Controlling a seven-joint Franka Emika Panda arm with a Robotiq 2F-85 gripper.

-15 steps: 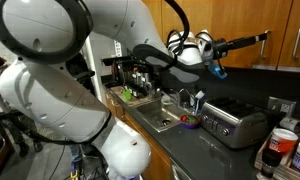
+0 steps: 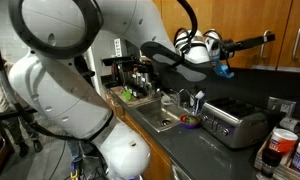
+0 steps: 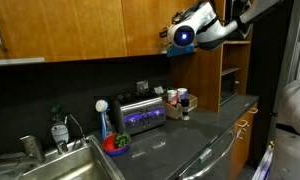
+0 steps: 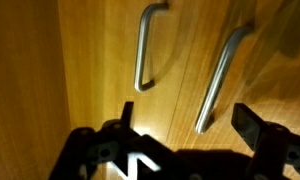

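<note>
Two metal bar handles stand out from the orange wooden cabinet doors: a left handle [image 4: 142, 50] and a right handle [image 4: 222, 78]. In the wrist view my gripper is open, its dark fingers [image 4: 247, 124] spread apart at the bottom of the picture. The lower end of the right handle lies across the gap between them; whether they reach past it in depth, I cannot tell. From outside, the gripper [image 2: 269, 39] is raised high against the upper cabinets [image 2: 248, 17], pointing at the doors.
Below is a dark counter [image 3: 170, 150] with a silver toaster [image 3: 141, 113], a colored bowl [image 3: 116, 144] and a sink [image 3: 85, 165]. A wooden box [image 3: 189, 102] holding cups and cans sits to the toaster's right. Open air separates the raised arm from these things.
My wrist and gripper have shifted slightly to the right along the cabinet front in exterior view 1. Nothing on the counter has moved.
</note>
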